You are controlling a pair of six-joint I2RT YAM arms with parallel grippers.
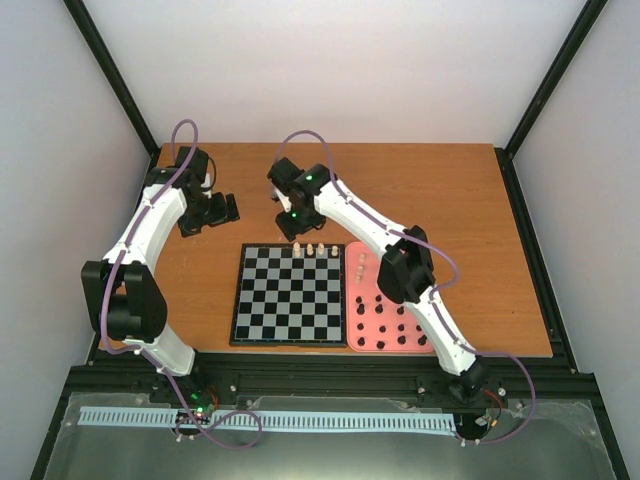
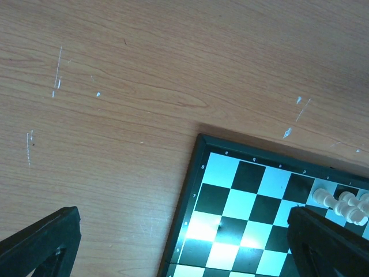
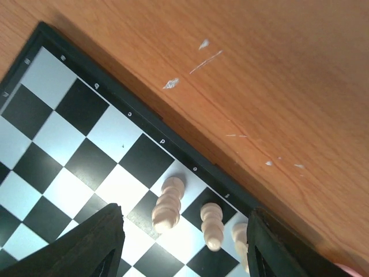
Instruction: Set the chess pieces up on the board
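The chessboard (image 1: pixel 290 295) lies flat, with several pale pieces standing along its far edge toward the right corner. In the right wrist view a tall pale piece (image 3: pixel 168 205) stands on the light square by the letter e. Beside it is a second pale piece (image 3: pixel 212 226) on the f square, then a third (image 3: pixel 240 241), partly hidden by a finger. My right gripper is open above them, fingers apart and holding nothing. Off the board's far left corner, my left gripper hangs open and empty over the bare table.
A pink tray (image 1: pixel 388 338) adjoins the board's right side. It carries several dark pieces (image 1: pixel 379 308) and a few pale ones (image 1: pixel 360 268). Bare wooden table (image 1: pixel 430 190) stretches behind and to the right.
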